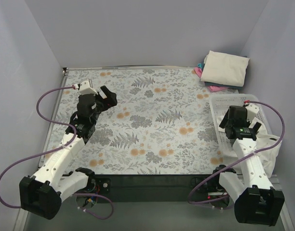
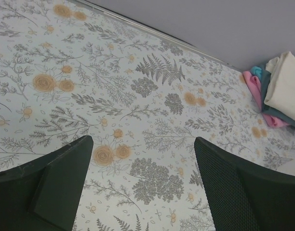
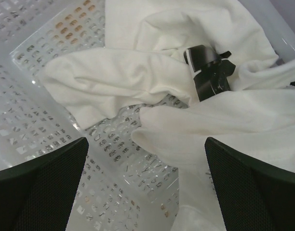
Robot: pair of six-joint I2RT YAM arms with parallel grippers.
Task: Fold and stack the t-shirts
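Crumpled white t-shirts lie in a white perforated plastic basket at the right, one draping over its front rim. My right gripper is open above them, inside the basket's outline, with fabric and mesh floor below its fingers. A stack of folded shirts, white on top, teal and pink beneath, sits at the back right, also seen in the left wrist view. My left gripper is open over the left part of the table, empty.
The patterned table is clear across the middle and left. Grey walls enclose it at back and sides. A small black object lies among the white cloth in the basket.
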